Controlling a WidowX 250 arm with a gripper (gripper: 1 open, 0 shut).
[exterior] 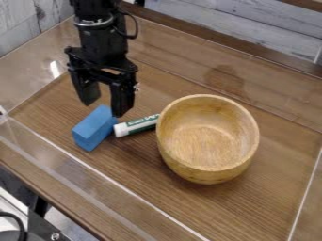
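Observation:
A black robot arm with its open gripper [104, 92] hangs over the wooden table, just above and behind a blue block [93, 127]. Right of the block lies a white and green tube [136, 125], angled toward a large beige bowl [208, 139]. Nothing shows held by the gripper.
The bowl takes up the middle right of the table. The back and far right of the table [251, 75] are clear, as is the front. Cables show at the lower left corner, off the table's edge.

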